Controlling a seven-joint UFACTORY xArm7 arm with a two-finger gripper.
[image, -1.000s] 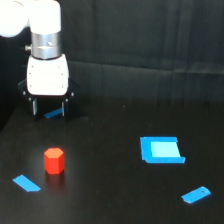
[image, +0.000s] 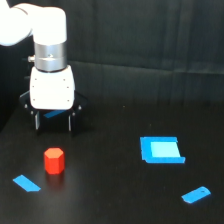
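A white robot arm reaches down at the upper left, its gripper (image: 53, 122) open over the dark table, with no object visible between its dark fingers. Below it stands a red hexagonal block (image: 54, 159). On the right lies a pale square (image: 164, 149) edged with blue tape.
Short strips of blue tape lie at the lower left (image: 26, 183) and lower right (image: 196, 195); another is partly hidden behind the gripper. The middle and front of the table (image: 115, 190) are clear, with a dark backdrop behind.
The arm and gripper have moved downward and slightly right, closer to the red block. The block and taped square have stayed put.
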